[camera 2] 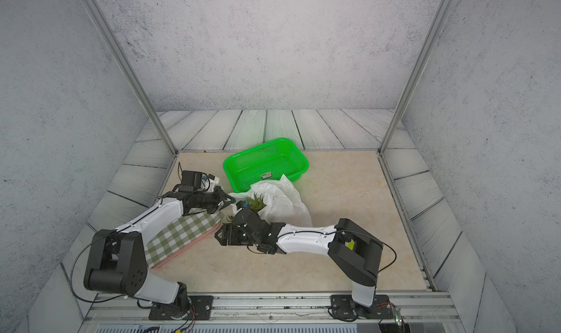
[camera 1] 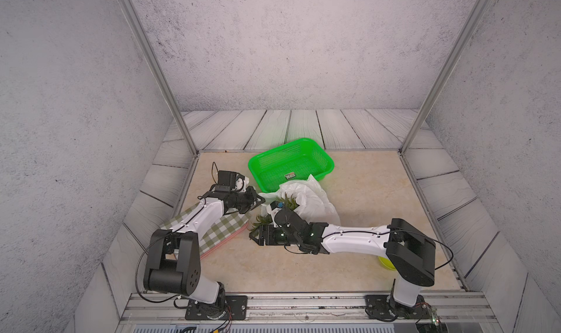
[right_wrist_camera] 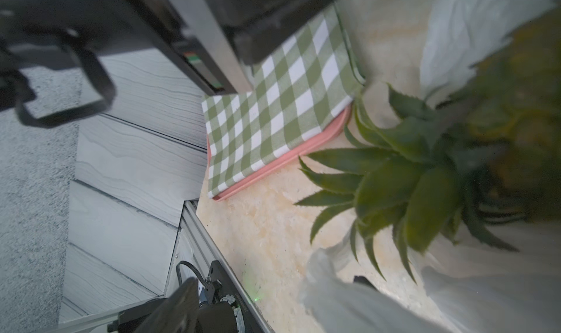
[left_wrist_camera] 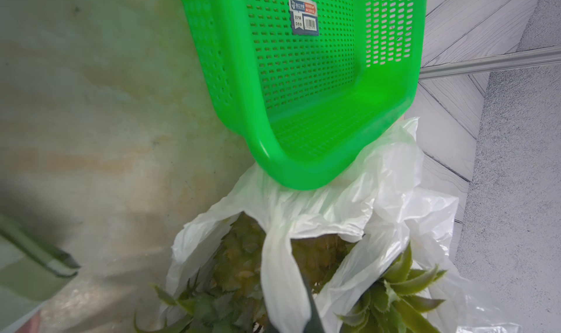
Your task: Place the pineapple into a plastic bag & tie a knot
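The white plastic bag (camera 1: 315, 201) lies on the table with its mouth toward the left. Pineapple rind (left_wrist_camera: 239, 263) shows in that mouth, and two leafy crowns stick out, one crown (left_wrist_camera: 400, 298) to the right and another crown (right_wrist_camera: 385, 187) over the table. My left gripper (camera 1: 261, 200) is at the mouth's far left side, shut on a strip of the bag; the bag handle (left_wrist_camera: 277, 280) runs taut down to its dark fingertip. My right gripper (camera 1: 253, 237) is low beside the nearer crown, open, its arm covering part of the bag and fruit.
A green basket (left_wrist_camera: 257, 99) stands behind the bag, touching it. A checked cloth on a pink-edged tray (right_wrist_camera: 280, 105) lies to the left. A yellow bowl (camera 1: 387, 263) sits under the right arm. The table's right side is clear.
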